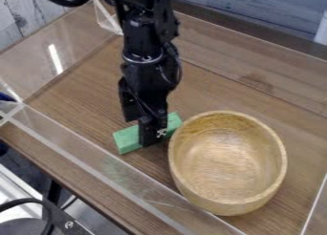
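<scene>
My gripper (145, 124) is low over a green block (132, 138) that lies on the wooden table, its fingers open and reaching down to the block. The block is partly hidden behind the gripper. A tan round bowl (225, 162) sits just to the right of the block. Whether the fingertips touch the block cannot be told.
The wooden table (64, 86) is clear to the left and behind. Clear transparent edging runs along the left and near sides. Black cables lie at the bottom left corner.
</scene>
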